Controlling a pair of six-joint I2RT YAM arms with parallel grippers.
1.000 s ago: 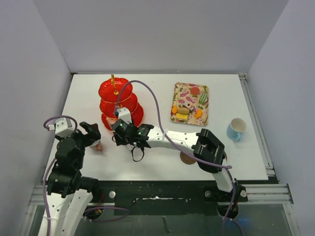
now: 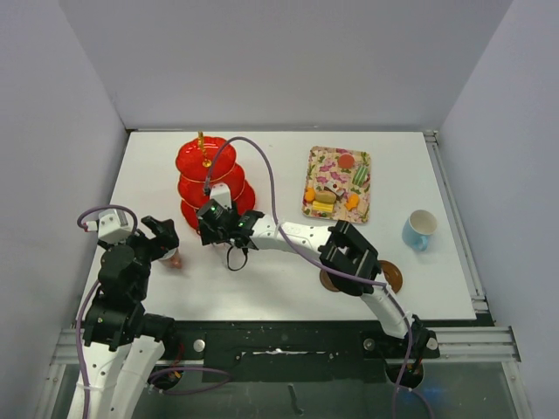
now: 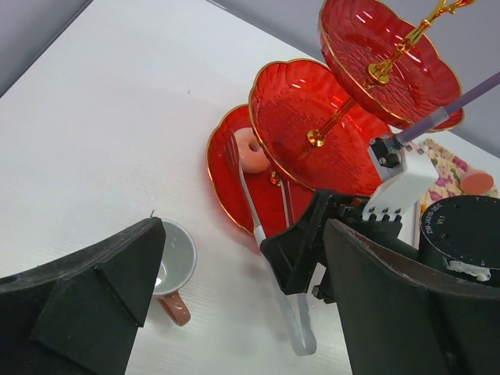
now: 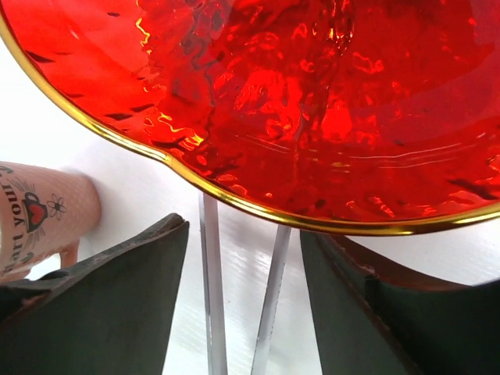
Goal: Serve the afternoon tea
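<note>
A red three-tier stand with gold trim [image 2: 194, 157] stands at back left. A pink donut [image 3: 251, 156] lies on its lowest plate. My right gripper [image 2: 216, 229] is at the stand's front; in its wrist view the fingers sit below a gold rim [image 4: 359, 228], part open around metal tong arms [image 4: 212, 289]; contact cannot be told. The tongs [image 3: 297, 328] reach from that plate toward the front. My left gripper [image 2: 153, 236] hangs open over a pink mug [image 3: 176, 254] at the left.
A floral tray [image 2: 320, 161] with several toy foods is at back right. A blue mug [image 2: 417, 229] stands far right, with brown coasters [image 2: 391, 278] at front right. The front middle is mostly clear.
The right arm has moved a little back and left toward the stand. The left arm has stayed still.
</note>
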